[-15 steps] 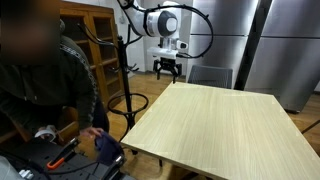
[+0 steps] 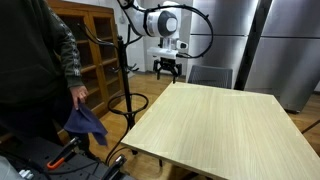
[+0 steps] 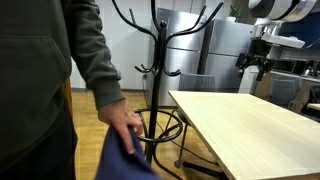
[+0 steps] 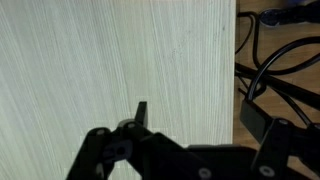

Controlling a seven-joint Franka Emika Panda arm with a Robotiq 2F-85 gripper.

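Observation:
In the wrist view my gripper is open, its dark fingers wide apart over bare pale wood, with nothing between them. The tabletop (image 4: pixel 90 60) fills most of that view, and its edge runs down the right side. From the exterior, the light table (image 2: pixel 205 125) is empty. A person standing at the left holds a blue cloth (image 2: pixel 86 124) hanging from one hand, off the table's side. The second exterior view shows the same cloth (image 3: pixel 122 160) close to the camera, partly cut off by the frame.
Black cables (image 4: pixel 275 75) lie beyond the table edge. A black coat stand (image 3: pixel 157 75) stands beside the table, and a white robot arm (image 2: pixel 165 45) is at its far end. Chairs (image 2: pixel 210 77) are behind. The tabletop is clear.
The person's hand rose with the blue cloth, away to the left. The table has stayed bare, and the white arm looks still.

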